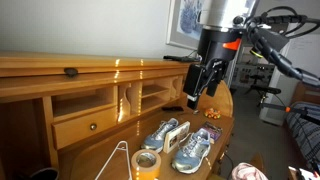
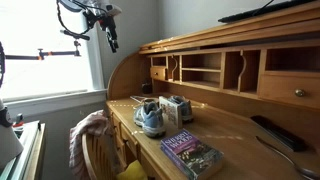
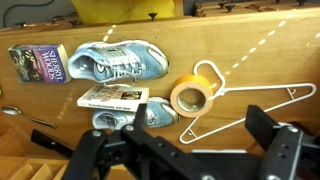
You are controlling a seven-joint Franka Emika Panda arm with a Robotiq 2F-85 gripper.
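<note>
High above the desk, my gripper [image 1: 203, 92] hangs open, well clear of everything on the desktop. In the wrist view its fingers [image 3: 140, 120] stand wide apart, with nothing held between them. Beneath it lie a roll of orange-tan tape [image 3: 191, 96] and a white clothes hanger [image 3: 237, 93], whose hook end touches or overlaps the roll. To the left are two grey-blue sneakers, one upper [image 3: 118, 62] and one lower [image 3: 135, 113], with a white-covered book [image 3: 113, 97] between them. A thick colourful paperback [image 3: 41, 66] lies farther left.
The wooden desk [image 2: 225, 115] has a raised back with cubbyholes and a small drawer [image 2: 285, 88]. Near its end lie a dark case [image 2: 277, 130] and a spoon [image 2: 287, 157]. A chair [image 2: 95, 150] draped with cloth stands in front. Bare desktop surrounds the hanger.
</note>
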